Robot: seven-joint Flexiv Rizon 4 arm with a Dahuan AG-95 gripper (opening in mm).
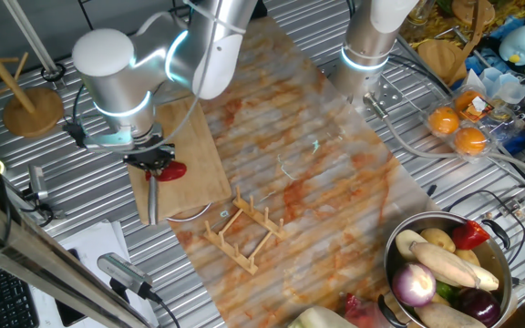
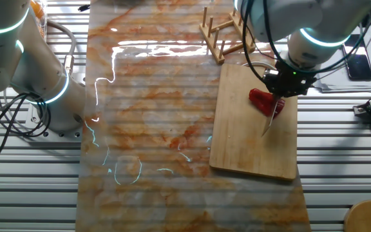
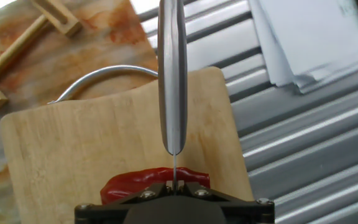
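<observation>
A knife with a grey metal handle (image 3: 173,81) is held by my gripper, which is shut on it where handle and blade meet. The handle points away from the gripper in the wrist view. Its thin blade (image 2: 272,118) shows in exterior view 2, crossing the end of a red pepper (image 2: 261,100). Whether blade and pepper touch cannot be told. The pepper lies on a wooden cutting board (image 2: 247,142), partly hidden under the gripper in the wrist view. In exterior view 1 the gripper (image 1: 157,169) is low over the board.
A wooden peg rack (image 1: 246,239) stands beside the board's wire handle (image 3: 104,71). A steel pot (image 1: 397,239) of vegetables is at the lower right. The base of my arm (image 1: 363,68) rises behind. Much of the marbled tabletop (image 1: 317,182) is clear.
</observation>
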